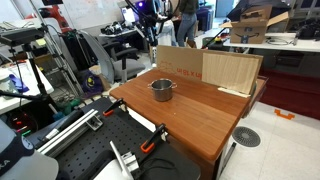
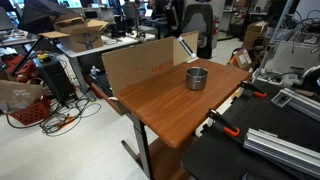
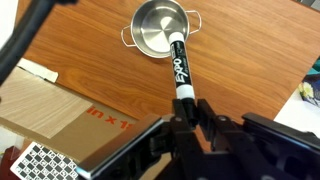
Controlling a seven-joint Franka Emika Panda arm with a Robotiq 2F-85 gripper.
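Note:
A black-and-white EXPO marker is gripped at one end by my gripper, which is shut on it. In exterior view 2 the marker hangs tilted below the gripper, in the air above the table. The silver two-handled pot stands upright on the wooden table. From the wrist view, the marker's far end overlaps the near rim of the pot; the visible part of the pot's inside looks empty. Exterior view 1 has the gripper well above the pot and somewhat to its left.
A cardboard panel and a lighter panel stand along the table's back edge. Much of the wooden tabletop right of the pot is clear. Black clamps with orange tips sit along the near edge.

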